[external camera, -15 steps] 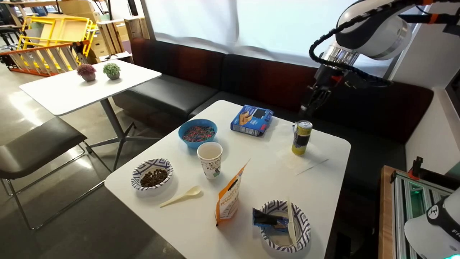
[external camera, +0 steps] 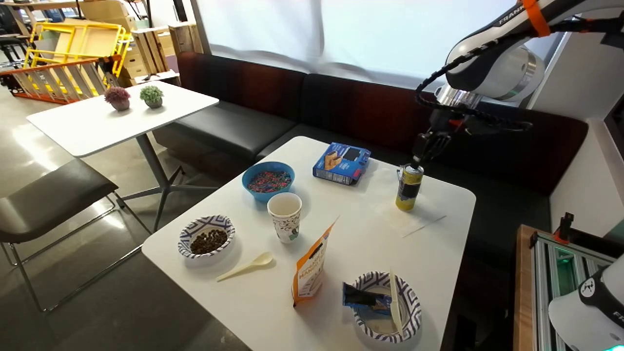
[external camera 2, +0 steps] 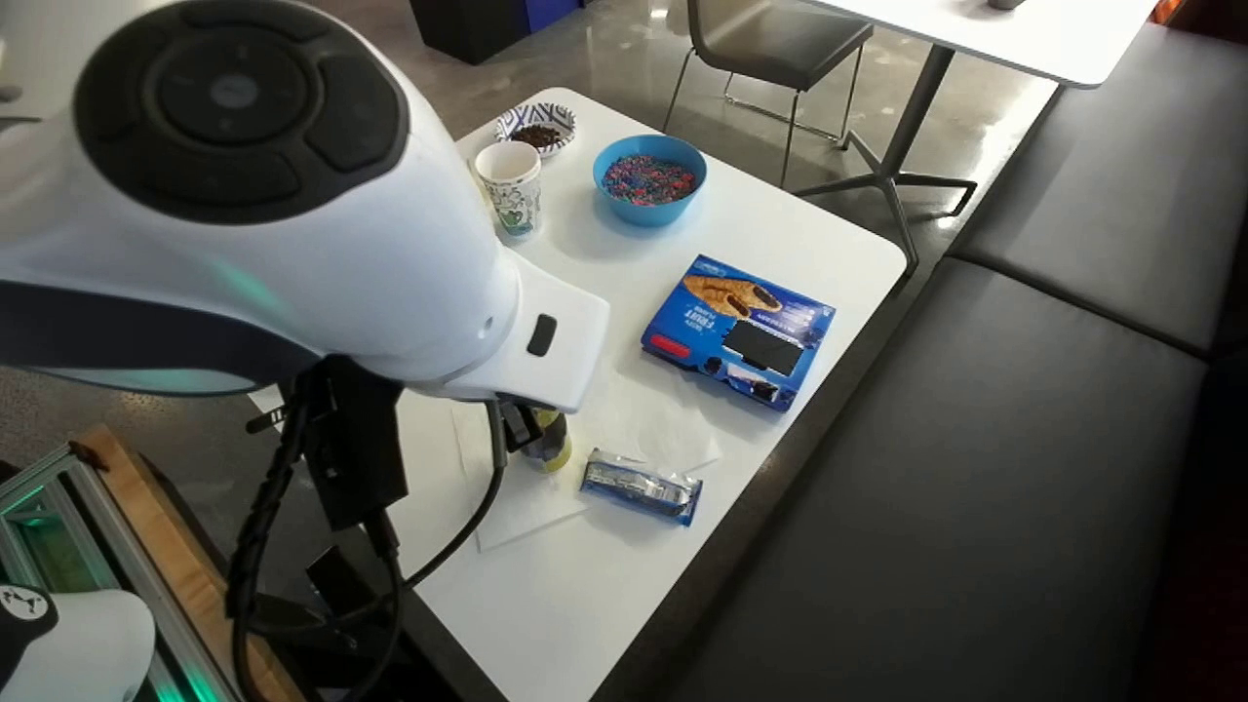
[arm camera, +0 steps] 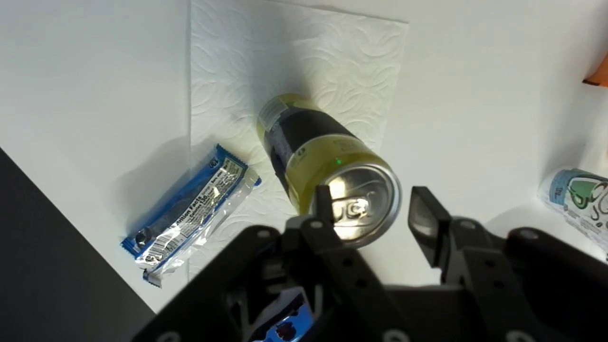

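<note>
A yellow can with a dark band (external camera: 408, 188) stands upright on a white napkin (arm camera: 353, 62) near the table's far right corner. My gripper (external camera: 416, 159) is right at the can's top. In the wrist view my gripper has its fingers spaced apart at the silver lid. The left finger (arm camera: 323, 204) overlaps the lid's edge, while some white table shows between the lid and the right finger. Whether they press on the can cannot be told. In exterior view 2 the arm hides most of the can (external camera 2: 550, 443).
A blue-and-clear wrapped bar (arm camera: 191, 213) lies beside the can. The blue snack box (external camera: 342, 164), blue bowl (external camera: 269, 180), paper cup (external camera: 285, 217) and orange-edged pouch (external camera: 310, 269) stand farther off. A patterned bowl (external camera: 412, 292) holds a wrapper and utensil. Mid-table is mostly clear.
My gripper has come down, its fingertips now at the can's top instead of just above and behind it. The can and the other table items stay where they were.
</note>
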